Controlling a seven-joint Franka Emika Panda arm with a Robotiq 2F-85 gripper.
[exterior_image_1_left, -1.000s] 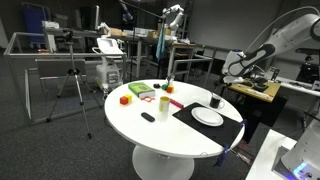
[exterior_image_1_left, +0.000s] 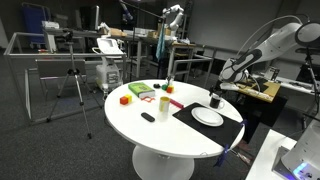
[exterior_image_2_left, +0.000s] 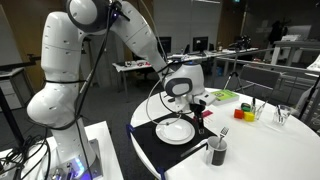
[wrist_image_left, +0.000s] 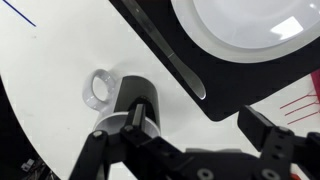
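Note:
My gripper stands open, its two dark fingers wide apart in the wrist view. A grey mug (wrist_image_left: 125, 98) with a side handle shows close to the left finger, which partly covers it. I cannot tell whether they touch. Exterior view 2 has the mug (exterior_image_2_left: 217, 152) upright near the table edge, with a fork-like utensil (exterior_image_2_left: 223, 134) sticking up at it. In exterior view 1 the gripper (exterior_image_1_left: 221, 90) hangs just above and beside the dark-looking mug (exterior_image_1_left: 215, 101). A white plate (exterior_image_1_left: 207, 116) lies on a black mat (exterior_image_1_left: 186, 116).
A knife (wrist_image_left: 180, 65) lies on the mat beside the plate. A pale yellow cup (exterior_image_1_left: 164, 104), a dark flat object (exterior_image_1_left: 148, 117), a green book (exterior_image_1_left: 140, 88) and coloured blocks (exterior_image_1_left: 125, 100) occupy other parts of the white round table (exterior_image_1_left: 135, 128). Its front left stretch is mostly bare.
In exterior view 1 the arm and gripper have come lower and to the left, closer to the mug. Plate, mug and the other table items look unmoved.

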